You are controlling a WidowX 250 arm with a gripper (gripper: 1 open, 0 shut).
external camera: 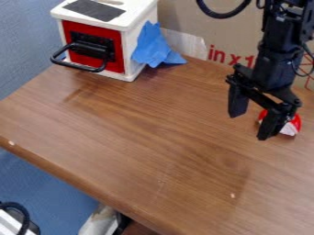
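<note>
My black gripper [252, 117] hangs over the right side of the wooden table, its two fingers apart and pointing down. Just behind it is a red and white object [289, 127], partly hidden by the gripper. I cannot tell whether anything touches it.
A white toy oven [134, 41] with a red front and black handle stands at the back left, a blue cloth [156, 51] beside it. A cardboard panel is behind. The table's middle and front [123, 151] are clear; its left edge borders blue flooring.
</note>
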